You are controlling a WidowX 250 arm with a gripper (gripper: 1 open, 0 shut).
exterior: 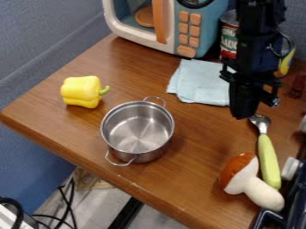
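My black gripper point(245, 106) hangs at the right, low over a spoon point(267, 154) with a pale yellow-green handle; whether its fingers are open or shut is unclear. A steel pot point(136, 131) with two handles stands at the centre. A yellow pepper point(82, 90) lies at the left. A mushroom point(248, 180) with an orange cap and white stem lies at the front right. A folded light blue cloth point(195, 82) lies behind the gripper.
A toy microwave point(158, 22) and a can stand at the back. Dark items line the right edge. The wooden table point(120, 188) has free room around the pot, with its edge at the lower left.
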